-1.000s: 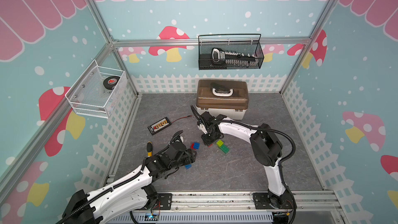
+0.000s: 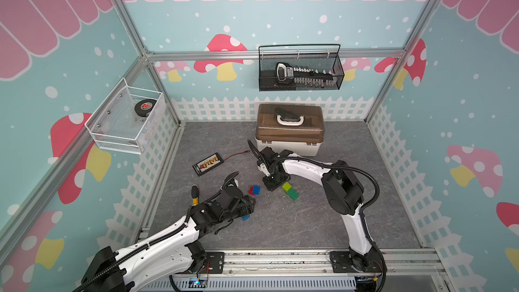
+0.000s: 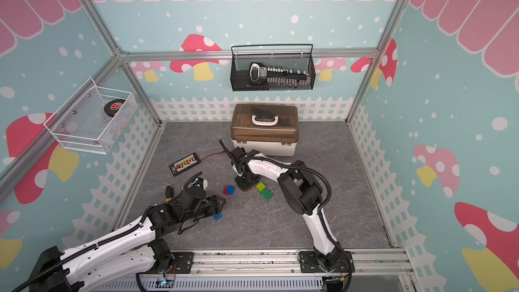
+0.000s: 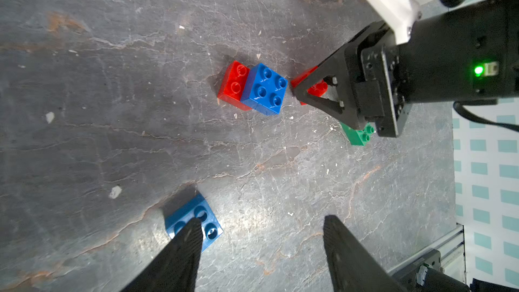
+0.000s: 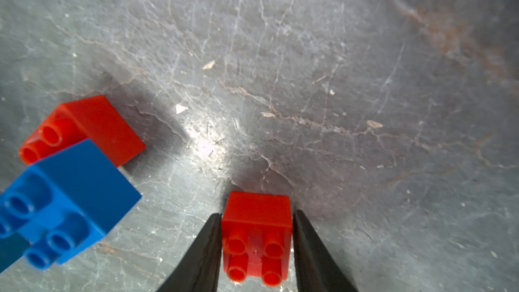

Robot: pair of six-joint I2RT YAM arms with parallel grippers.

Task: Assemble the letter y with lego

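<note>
In the right wrist view, a red brick [image 5: 256,209] is gripped on both sides by my right gripper, its studs facing the camera. To its left, a blue brick [image 5: 89,183] sits against another red brick [image 5: 105,129]; whether they are joined I cannot tell. My left gripper hangs open over the table, nothing between its fingers. A separate blue brick [image 4: 194,221] lies partly behind its left finger [image 4: 181,254]. Right of my right gripper are a yellow-green brick [image 2: 286,187] and a green brick [image 2: 292,194], touching.
At the back stands a brown-lidded toolbox [image 2: 289,124]. A black strip with a cable [image 2: 208,164] and a yellow-and-black handled tool [image 2: 194,194] lie on the left. The table's front middle and right are free.
My right arm has shifted slightly, its elbow moving left, and the red at its fingertips is now hidden in the top left view. The left arm looks almost unmoved.
</note>
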